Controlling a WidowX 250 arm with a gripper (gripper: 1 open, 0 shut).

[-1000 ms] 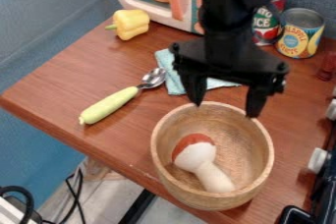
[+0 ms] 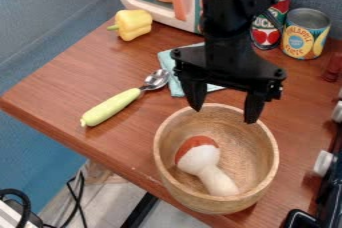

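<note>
My black gripper [image 2: 225,100] points down from the top of the view, its fingers apart just above the back rim of a wooden bowl [image 2: 178,172], with nothing seen between them. A red-and-white toy mushroom [image 2: 206,165] lies inside the bowl. To the left, a spoon with a pale green handle [image 2: 110,107] lies on the wooden table [image 2: 60,92]. A light blue cloth [image 2: 171,61] lies behind the gripper, partly hidden by it.
A yellow toy pepper [image 2: 131,24] stands by a white and pink toy appliance [image 2: 164,12] at the back. Cans [image 2: 305,37] stand at the back right. Black appliance parts [image 2: 322,197] line the right edge. The left table area is clear except for the spoon and the yellow pepper.
Over the last second my gripper has shifted slightly left and down in the view. The bowl, mushroom and other objects have not moved.
</note>
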